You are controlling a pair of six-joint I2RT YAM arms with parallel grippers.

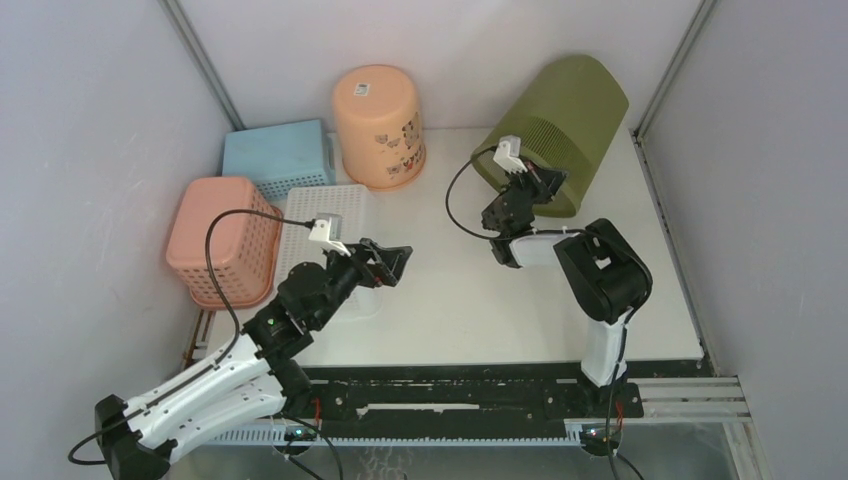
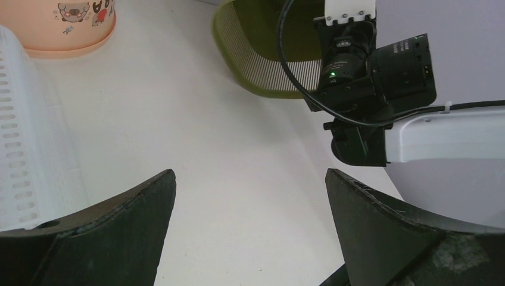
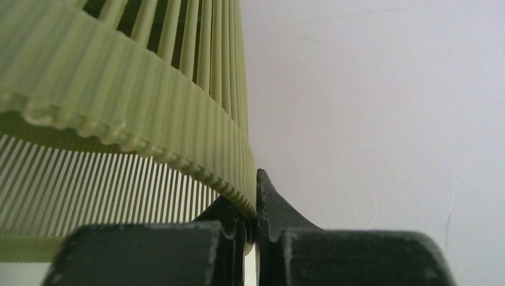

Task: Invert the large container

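The large olive-green container [image 1: 578, 112] is tilted at the back right, its open mouth facing forward and down in the top view. My right gripper [image 1: 556, 180] is shut on the container's rim; in the right wrist view the ribbed rim [image 3: 229, 173] runs down between the pads. From the left wrist view, the lower rim [image 2: 265, 91] appears raised off the table. Over the middle-left of the table, my left gripper [image 1: 395, 264] stands open and empty, its two dark fingers [image 2: 125, 223] wide apart. The container's bottom end points to the back wall.
At the left stand a pink basket [image 1: 222, 237], a blue basket [image 1: 272, 150] and a white basket [image 1: 330, 203]. A peach bin [image 1: 376, 115] stands upside down at the back. The table's middle [image 1: 450, 300] is clear. Walls close in the back and sides.
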